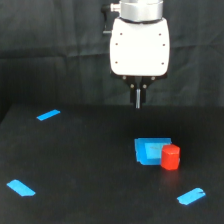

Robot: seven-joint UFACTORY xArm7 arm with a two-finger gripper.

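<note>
My gripper [138,98] hangs pointing down from the white arm [140,48] at the top, above and behind the blue container. Its dark fingers are thin and small in this view, and whether they are apart or together is not clear. No object shows at their tips. A blue square container [150,144] sits on the dark table, right of centre. At its front right corner is a red block [171,157], overlapping the container's edge in view; whether they touch cannot be told.
Flat blue pieces lie on the table [90,180]: one strip [48,115] at the back left, another [20,188] at the front left, a third [191,196] at the front right. Bare surface fills the middle and left. A dark curtain [50,65] hangs behind.
</note>
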